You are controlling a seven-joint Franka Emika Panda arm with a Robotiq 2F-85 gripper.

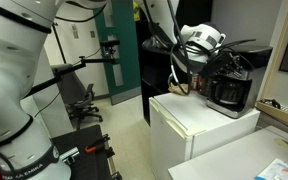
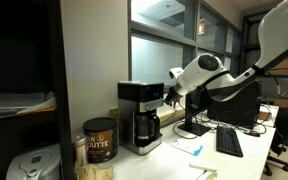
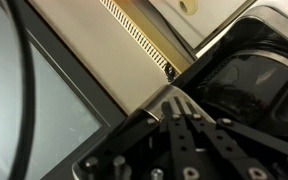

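Note:
A black and silver coffee maker with a glass carafe stands on the white cabinet top. My gripper is up at the machine's upper front in exterior view 1. In exterior view 2 the gripper sits at the machine's right side, near its top. The wrist view shows the gripper shut, its fingertips close to the coffee maker's silver edge. Beside them is a glossy dark recess. Whether the fingers touch the machine cannot be told. Nothing shows between them.
A brown canister and a silver appliance stand beside the coffee maker. A keyboard and monitors are at the far end. The white cabinet top is mostly bare in front of the machine. Papers lie on the nearer table.

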